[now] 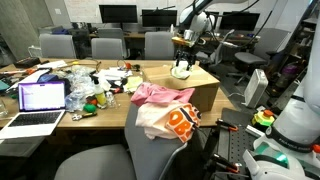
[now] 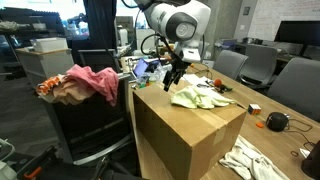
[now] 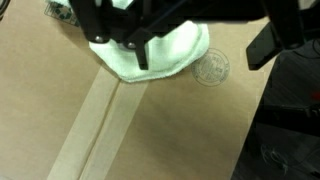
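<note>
A white cloth point(image 1: 180, 72) lies crumpled on top of a cardboard box point(image 1: 205, 98) at the far end of the table. In the exterior view from the other side, the cloth point(image 2: 204, 97) looks pale with greenish and yellowish patches, spread over the box top point(image 2: 235, 115). Above it hangs my gripper point(image 2: 177, 78), open and pointing down. From the wrist, the cloth point(image 3: 165, 58) shows behind and between the spread fingers, partly covered by the left one. Nothing is held; the exact height over the cloth is hard to tell.
A pink cloth point(image 1: 162, 94) and an orange-and-white cloth point(image 1: 182, 122) drape over a nearby chair. Several small items and a laptop point(image 1: 40, 100) crowd the table. Another white cloth point(image 2: 250, 157) lies on the table beside the box. Bare cardboard point(image 3: 190, 130) surrounds much of the cloth.
</note>
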